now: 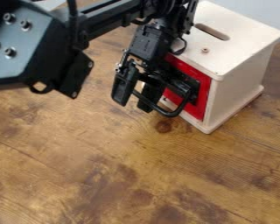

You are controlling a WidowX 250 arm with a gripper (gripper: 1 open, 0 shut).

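A pale wooden box with a slot in its top stands at the upper right, with a red panel on its front face. My black gripper is right against that red front, its lower parts overlapping the panel. Its fingers are dark against dark, so whether they are open or shut, and on what, I cannot tell. The gripper body hides much of the box's front.
The wooden floor is clear across the bottom and left. The arm fills the top left of the view.
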